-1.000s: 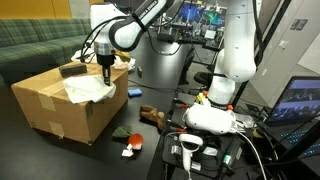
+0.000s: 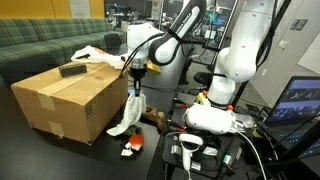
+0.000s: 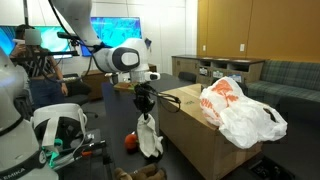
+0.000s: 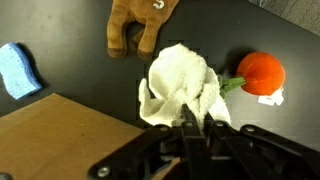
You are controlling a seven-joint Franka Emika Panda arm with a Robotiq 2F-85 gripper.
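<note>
A white cloth (image 2: pixel 130 115) hangs from my gripper (image 2: pixel 134 88), which is shut on its upper part beside the cardboard box. In the second exterior view the same cloth (image 3: pixel 149 136) dangles in folds, its lower end near the dark table. From the wrist view, the bunched cloth (image 4: pixel 185 85) spreads below the fingers (image 4: pixel 189 136), and the gripped part is partly hidden by them. An orange-red round object (image 4: pixel 261 73) with a green top lies close to the cloth.
The cardboard box (image 2: pixel 60 107) stands next to the arm, with a white plastic bag on it. A brown plush toy (image 4: pixel 135 22) and a blue cloth (image 4: pixel 16 70) lie on the dark table. Bare table shows left of the box.
My gripper has come down and toward the right from over the box top. The white cloth has moved with it and now hangs lower, beside the box near the orange-red object.
</note>
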